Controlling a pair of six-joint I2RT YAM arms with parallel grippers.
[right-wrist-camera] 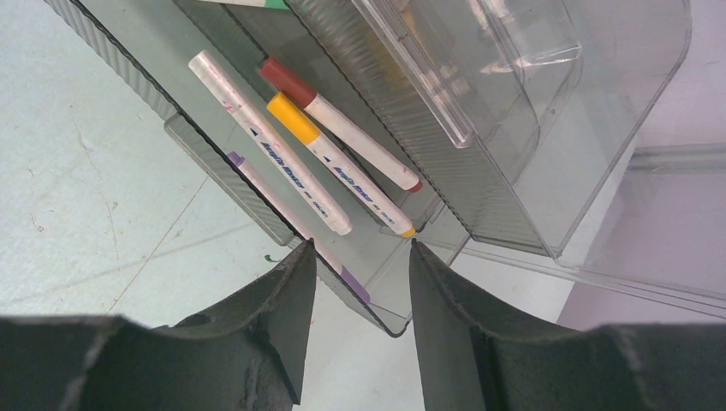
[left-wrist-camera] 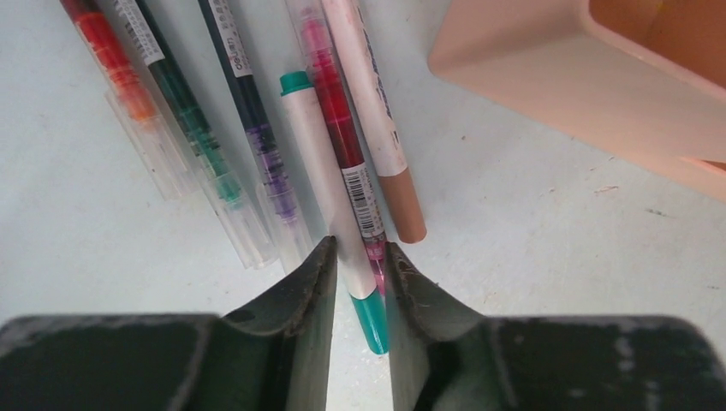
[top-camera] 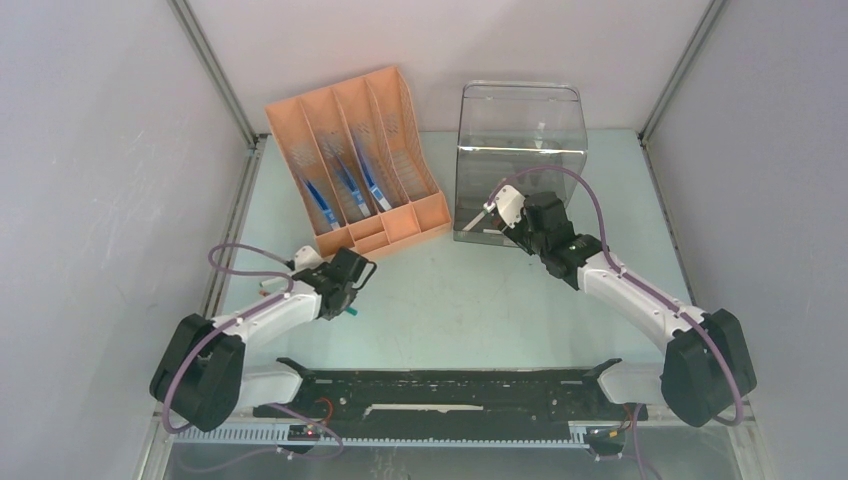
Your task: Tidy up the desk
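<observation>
Several pens and markers lie side by side on the desk in the left wrist view. Among them are a white marker with teal ends [left-wrist-camera: 321,163], a red pen [left-wrist-camera: 338,116] against its side, a brown-capped marker [left-wrist-camera: 377,103], a purple pen [left-wrist-camera: 252,111], a green pen [left-wrist-camera: 175,94] and an orange-red pen [left-wrist-camera: 116,64]. Around the teal marker's lower part my left gripper is part open, its fingers on either side. My right gripper, also part open and empty, is at the clear organizer [right-wrist-camera: 394,321], whose front compartment holds several markers, including a yellow-capped one [right-wrist-camera: 342,167].
A peach organizer [top-camera: 430,215] with blue pens in its slots stands at the back left, close to my left gripper. The clear organizer's tall walls rise at the back right. Bare desk [top-camera: 450,310] lies between the arms.
</observation>
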